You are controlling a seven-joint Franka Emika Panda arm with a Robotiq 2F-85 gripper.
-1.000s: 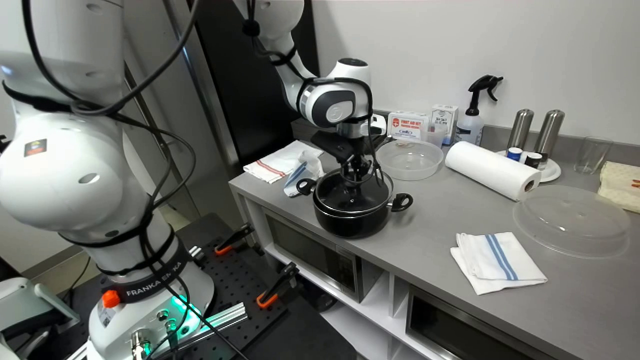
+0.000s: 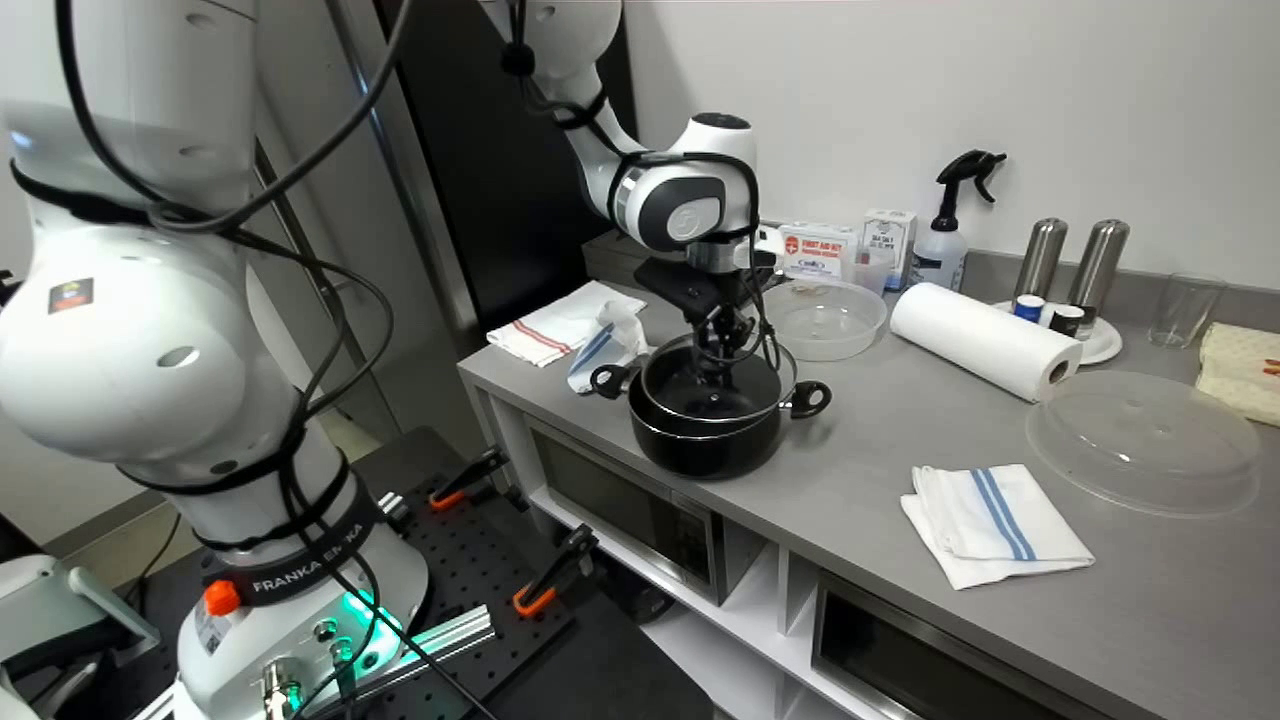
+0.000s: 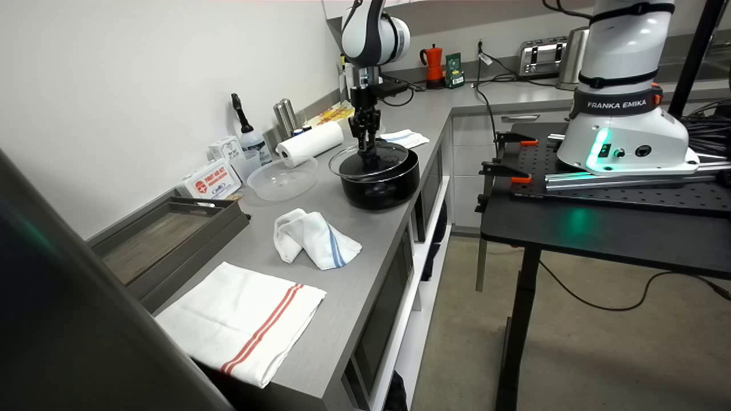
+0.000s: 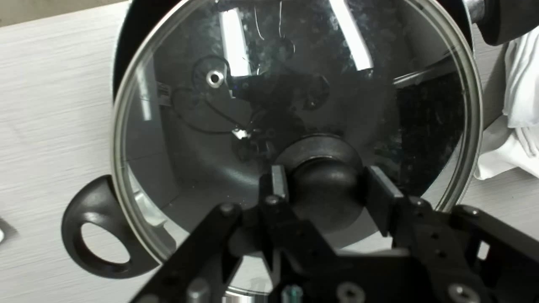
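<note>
A black pot (image 2: 708,454) with two loop handles stands near the front edge of the counter. The clear glass lid (image 2: 672,390) is over its mouth, shifted off centre and not flush with the rim in the exterior views. My gripper points down, shut on the lid's round black knob (image 4: 323,207), with one finger on either side of it. In exterior view 2 the lid (image 3: 394,156) overhangs the pot (image 3: 384,190) toward the wall, and part of the pot's front rim shows.
A crumpled blue-striped towel (image 3: 315,238) lies close to the pot, and a red-striped one (image 3: 240,318) farther along. Behind are a clear plastic bowl (image 2: 825,322) and a paper towel roll (image 2: 984,341). Bare counter extends right of the pot toward a folded towel (image 2: 993,524).
The gripper and lid have moved a little to the right in exterior view 1. More of the pot's opening shows below the lid; the pot has barely shifted.
</note>
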